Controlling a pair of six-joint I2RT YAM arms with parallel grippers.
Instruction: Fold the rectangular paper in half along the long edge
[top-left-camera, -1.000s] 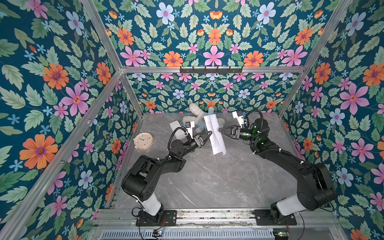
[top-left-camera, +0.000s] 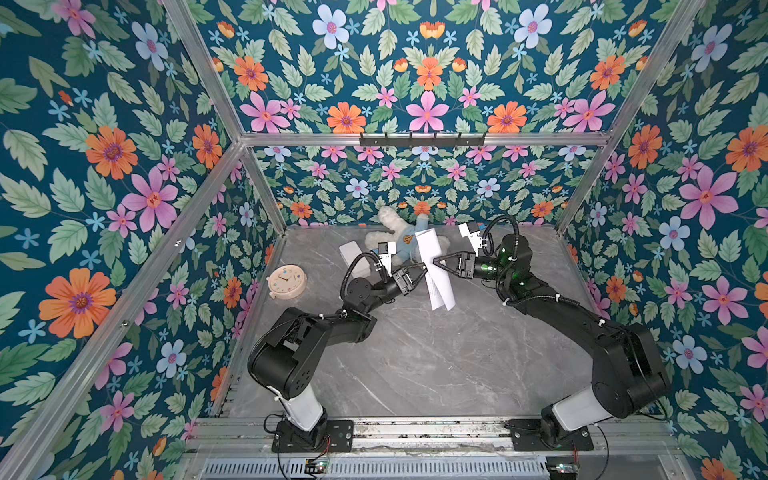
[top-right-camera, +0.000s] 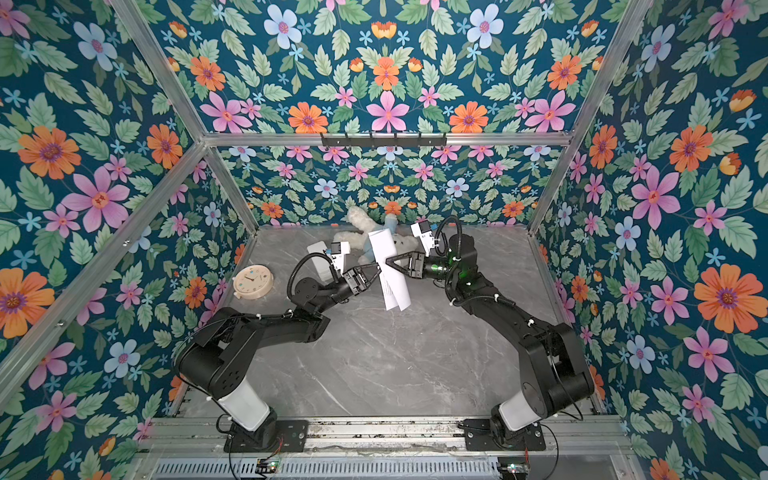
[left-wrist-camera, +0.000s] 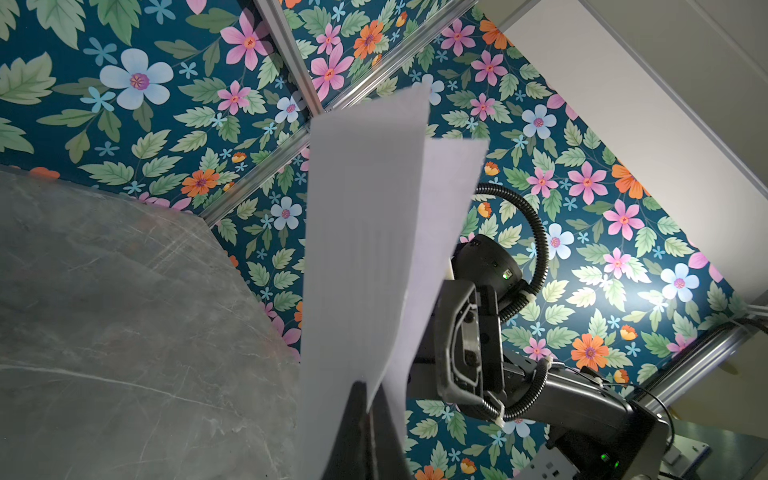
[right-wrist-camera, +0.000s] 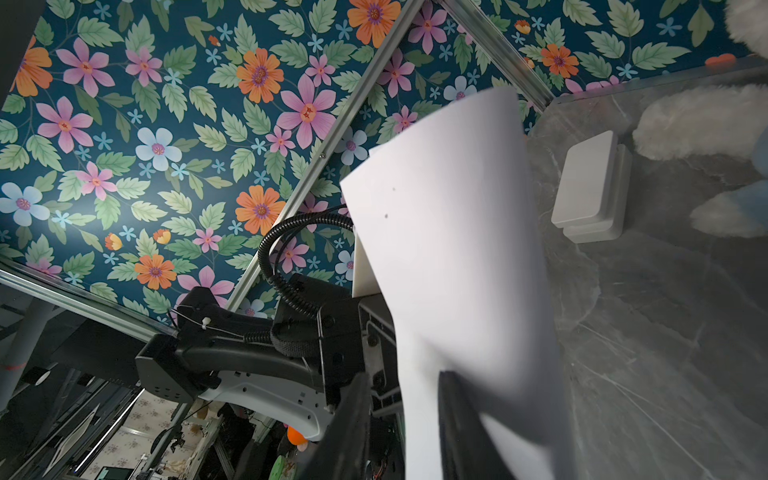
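A white paper (top-left-camera: 428, 248) (left-wrist-camera: 360, 224) (right-wrist-camera: 448, 240) is held up between the grippers in a long, curved, folded shape, its two lower ends splayed apart in the top views. My left gripper (top-left-camera: 424, 265) is shut on the paper from the left, its fingertips at the fold. My right gripper (top-left-camera: 437, 261) reaches it from the right, part open, with one finger against the paper's face; whether paper lies between its fingers is hard to tell.
A plush toy (top-left-camera: 392, 220) lies at the back, beside a white box (right-wrist-camera: 585, 180). A round clock (top-left-camera: 286, 280) stands at the left. The front of the marble tabletop (top-left-camera: 432, 368) is clear.
My right gripper has moved left onto the paper, and my left gripper slightly right. The paper's lower end has spread into two flaps.
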